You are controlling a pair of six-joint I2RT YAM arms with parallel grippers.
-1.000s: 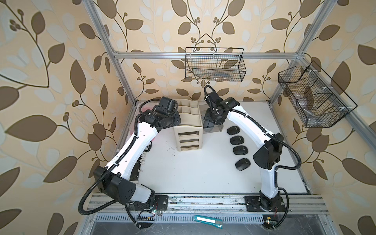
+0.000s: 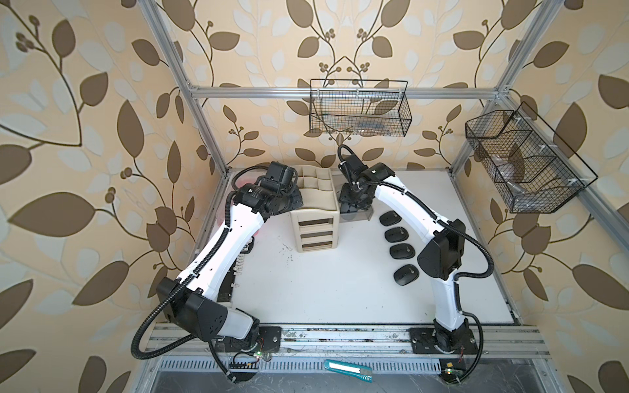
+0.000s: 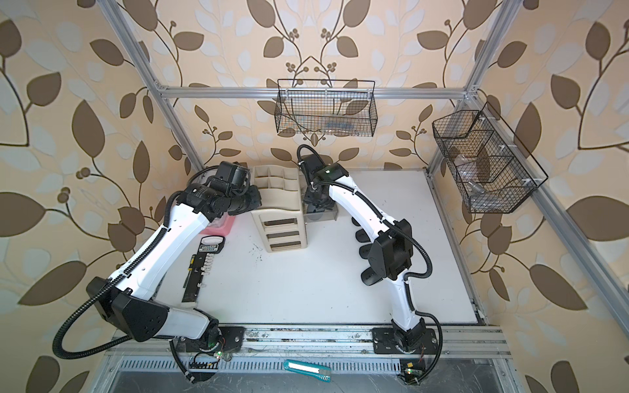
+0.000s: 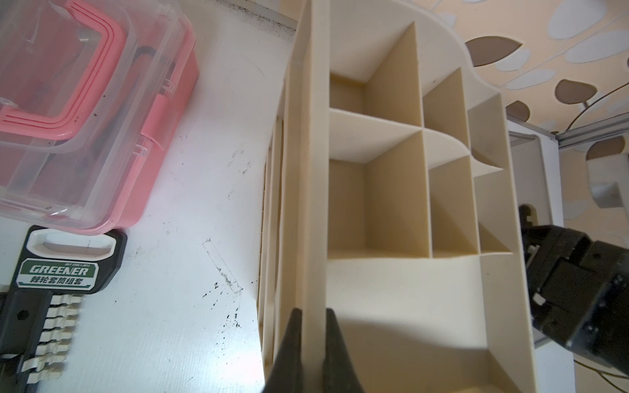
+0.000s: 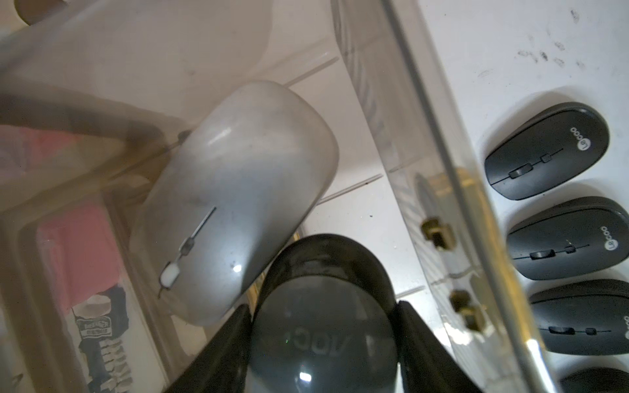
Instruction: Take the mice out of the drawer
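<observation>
A beige drawer unit [image 2: 314,203] has a clear drawer [image 5: 458,196] pulled out to its right. Inside the drawer lie a grey mouse [image 5: 236,190] and a dark mouse [image 5: 324,327]; my right gripper is down around the dark one, fingers at either side, grip unclear. Several black mice [image 5: 547,150] lie in a row on the table outside. My left gripper is shut at the left upper rim of the unit.
A pink clear toolbox [image 4: 91,131] and a socket set [image 4: 59,275] lie left of the unit. Wire baskets [image 2: 360,108] hang on the back and right frames. The front middle of the table [image 2: 327,288] is clear.
My right arm has shifted slightly left within the drawer area. My left arm and the mice on the table look unchanged.
</observation>
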